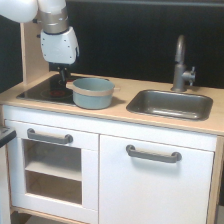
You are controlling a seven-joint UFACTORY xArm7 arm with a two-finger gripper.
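Observation:
A grey-blue pot [93,95] with a tan rim stands upright at the right edge of the black cooktop [45,90]. My gripper [65,77] points down over the cooktop, close to the pot's left side and near rim height. Its small dark fingers blend into the dark background, so whether they are apart, or touch the pot, does not show.
To the right, a dark sink [170,104] is set into the wooden counter [125,88], with a tall grey faucet [181,65] behind it. Below are white cabinet doors with grey handles [153,154]. Some bare counter lies between pot and sink.

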